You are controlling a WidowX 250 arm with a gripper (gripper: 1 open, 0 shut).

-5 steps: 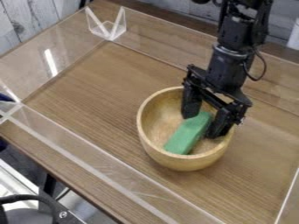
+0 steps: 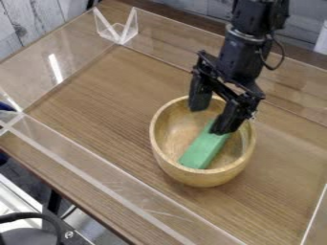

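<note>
A wooden bowl [image 2: 182, 162] sits on the wooden table, right of centre. Inside it lies a green elongated object [image 2: 205, 147]. My black gripper [image 2: 212, 108] is over the back of the bowl, open, its arm reaching up to the top right. I cannot tell whether its fingers touch the bowl.
The wooden table [image 2: 90, 124] is largely clear to the left and at the front right. A small clear plastic container [image 2: 117, 27] stands at the back left. A black cable or part [image 2: 26, 230] shows at the bottom left corner.
My gripper has risen and shifted slightly left and back from lower over the bowl's right part. More of the green object now shows.
</note>
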